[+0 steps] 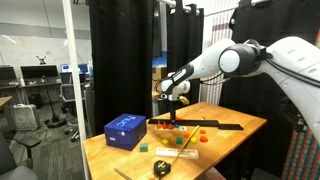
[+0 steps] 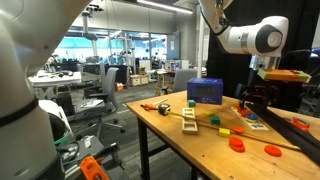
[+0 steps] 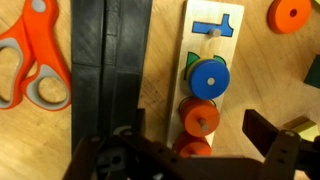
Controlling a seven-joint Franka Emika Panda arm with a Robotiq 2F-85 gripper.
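Note:
My gripper is open above a wooden peg board, with nothing held between its fingers. In the wrist view a blue disc sits near the board's middle. Below it are an orange-red disc with a peg through its hole and, partly hidden by the gripper, another orange-red disc. At the board's upper end a bare peg stands over a blue printed figure. The fingers flank the lower end of the board, one on each side. In exterior view 1 the gripper hangs over the table's far part.
A long black bar and orange scissors lie left of the board; a loose orange disc lies upper right. A blue box stands at the table's left. Several small blocks, discs and a stick lie toward the front.

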